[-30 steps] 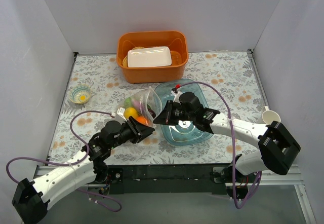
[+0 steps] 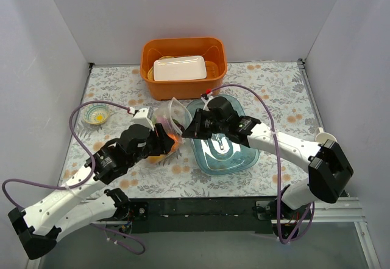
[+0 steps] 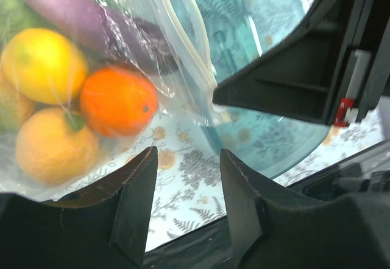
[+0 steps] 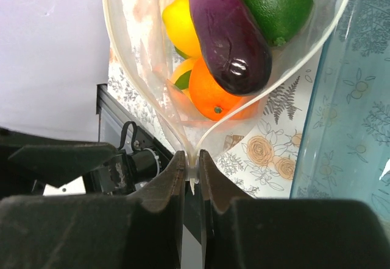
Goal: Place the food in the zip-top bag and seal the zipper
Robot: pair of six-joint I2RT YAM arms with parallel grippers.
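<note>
The clear zip top bag (image 4: 143, 80) holds an eggplant (image 4: 228, 38), an orange (image 4: 210, 92), a yellow fruit (image 4: 181, 25) and a green one (image 4: 277, 4). Its mouth gapes toward the right arm. My right gripper is shut on the near corner of the bag's zipper rim. In the left wrist view, that rim (image 3: 186, 34) runs up from the right gripper's tip. My left gripper is open with nothing between its fingers, over the tablecloth beside the bag. From above, the left gripper (image 2: 159, 144) covers part of the bag.
A blue translucent lid or tray (image 2: 225, 159) lies beneath the right gripper. Behind stands an orange bin (image 2: 183, 90) with a white container (image 2: 180, 68) in it. A small patterned bowl (image 2: 96, 114) sits at left, a white mug (image 2: 325, 136) at far right.
My left gripper has moved from the bag's front edge up and back over the bag, turning as it went. The right gripper, still on the rim, has shifted slightly left and back.
</note>
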